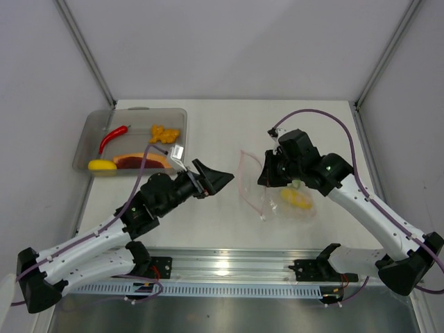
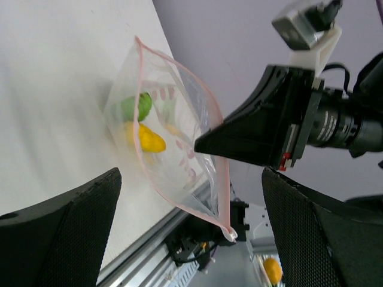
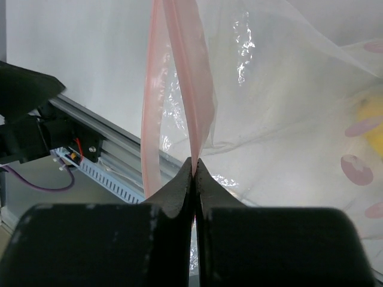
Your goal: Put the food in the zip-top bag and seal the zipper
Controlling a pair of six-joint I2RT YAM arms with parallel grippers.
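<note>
The clear zip top bag point(image 1: 277, 205) with pink edge point(image 2: 141, 101) lies open on the right of the board, holding a yellow food item point(image 2: 149, 139) and a green one point(image 2: 134, 105). My right gripper is shut on the bag's pink rim; in the top view it hangs over the bag's mouth. My left gripper point(image 1: 216, 179) stands open to the left of the bag, with nothing between its fingers.
A grey tray point(image 1: 139, 113) at the back left holds a red pepper point(image 1: 111, 137), an orange piece point(image 1: 164, 134), a long reddish-brown piece point(image 1: 139, 161) and a yellow item point(image 1: 102, 165). The board between tray and bag is clear.
</note>
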